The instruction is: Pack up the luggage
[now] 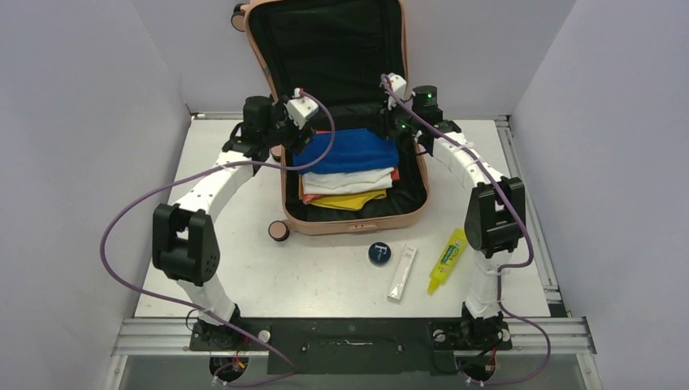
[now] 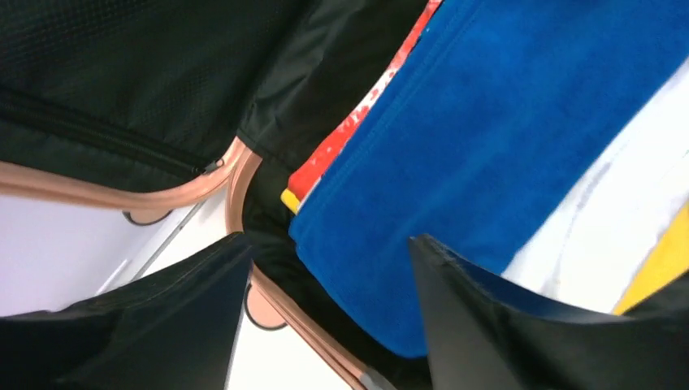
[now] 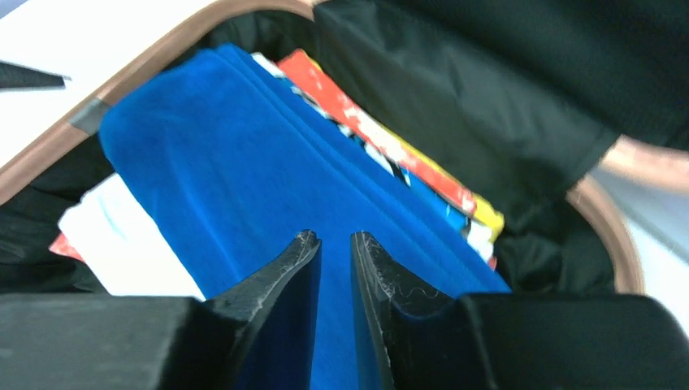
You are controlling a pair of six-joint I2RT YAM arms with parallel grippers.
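Note:
An open pink suitcase [image 1: 366, 221] holds a folded blue cloth [image 1: 345, 152] atop white [image 1: 349, 180] and yellow [image 1: 349, 199] cloths, with red and patterned edges showing beneath. My left gripper hangs over the left end of the blue cloth, fingers apart and blurred, nothing between them. Over the right part of that cloth is my right gripper, its fingertips a small gap apart with only blue cloth seen behind them.
On the white table [image 1: 227, 284] in front lie a dark round tin [image 1: 379, 253], a white tube [image 1: 401, 273] and a yellow tube [image 1: 447, 260]. The lid stands raised at the back.

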